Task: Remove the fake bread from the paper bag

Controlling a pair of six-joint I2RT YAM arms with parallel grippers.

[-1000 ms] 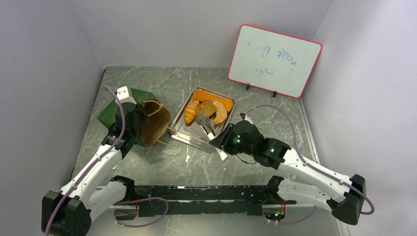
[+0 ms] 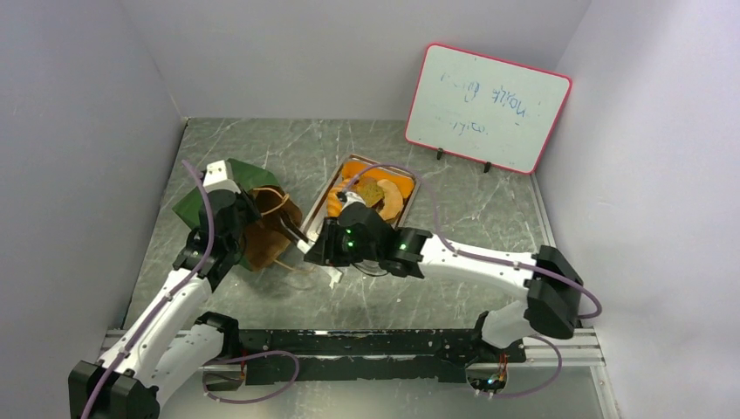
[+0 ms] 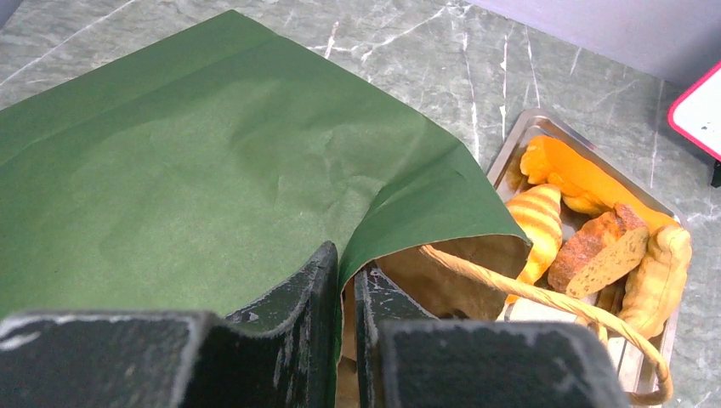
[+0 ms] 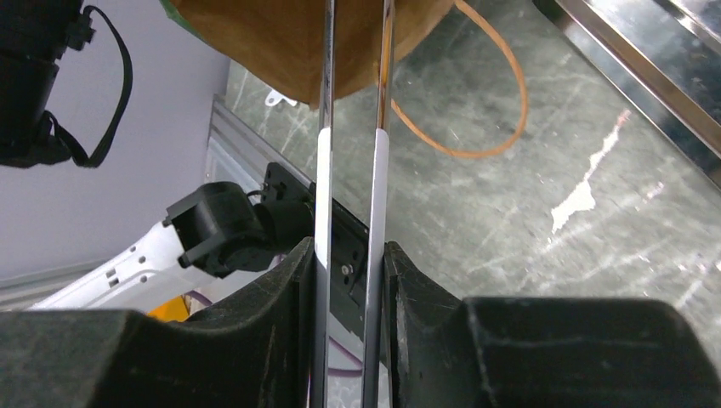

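The paper bag, green outside and brown inside, lies at the left with its mouth toward the tray. My left gripper is shut on the edge of its opening. My right gripper is closed around metal tongs, whose two arms stand slightly apart. In the top view the tongs reach to the bag's mouth; their tips cannot be made out clearly against the brown inside. Fake breads lie in the metal tray: a striped roll, an orange loaf, a brown cut piece and a pale loaf. The bag's depth is hidden.
The metal tray stands right of the bag, partly under the right arm. A twisted handle loops out from the bag toward it. At the back right leans a whiteboard. Bare marble table lies to the tray's right.
My right arm has swung left with the tongs, from over the tray to the bag's mouth. The left gripper and the bag have stayed nearly in place.
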